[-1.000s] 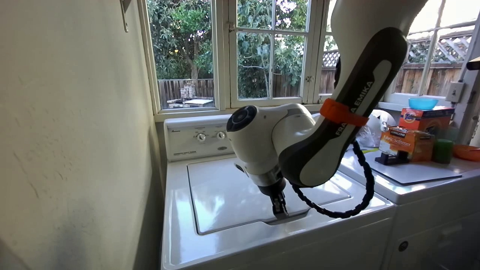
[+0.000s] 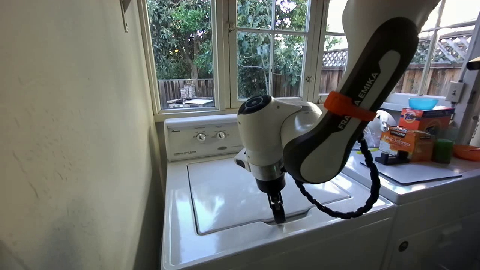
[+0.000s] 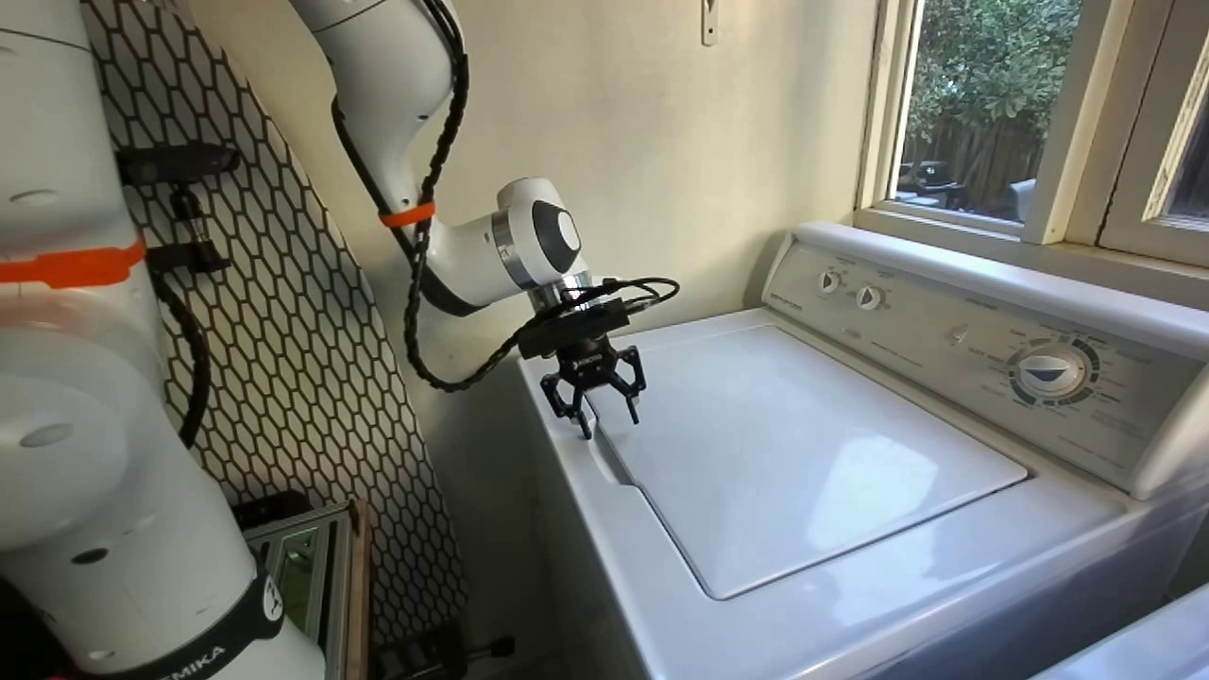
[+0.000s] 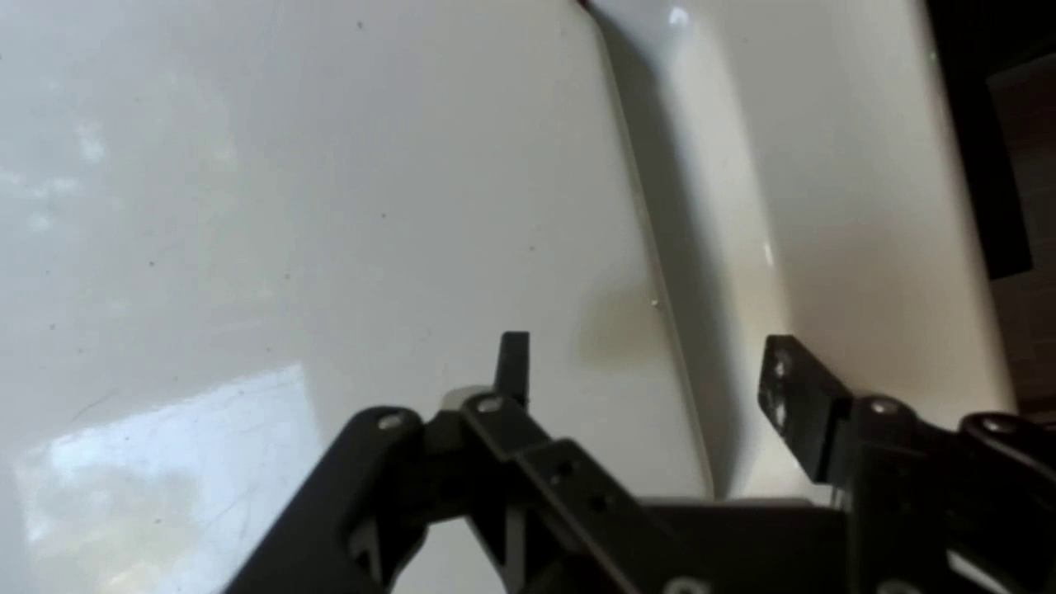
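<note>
The white lid (image 3: 816, 431) of the top-loading washer (image 2: 234, 243) lies shut. My gripper (image 3: 613, 426) points down at the lid's front edge, near the finger recess (image 2: 294, 217) in the washer's rim. Its fingers stand apart with nothing between them. In the wrist view, one finger (image 4: 512, 368) is over the lid, while the other finger (image 4: 789, 391) is over the recess side, so the lid's edge and the recess (image 4: 693, 257) run between them. Whether a fingertip touches the surface cannot be told.
A control panel with knobs (image 3: 1048, 372) rises at the washer's back. A plain wall (image 2: 76, 135) borders its left. On the neighbouring machine stand an orange fabric softener box (image 2: 400, 143), a Tide box (image 2: 425, 117) and a green cup (image 2: 443, 150).
My arm's wrist has turned more upright and shifted slightly right. The gripper's fingertips sit a little lower and nearer the washer's front. The lid has not moved.
</note>
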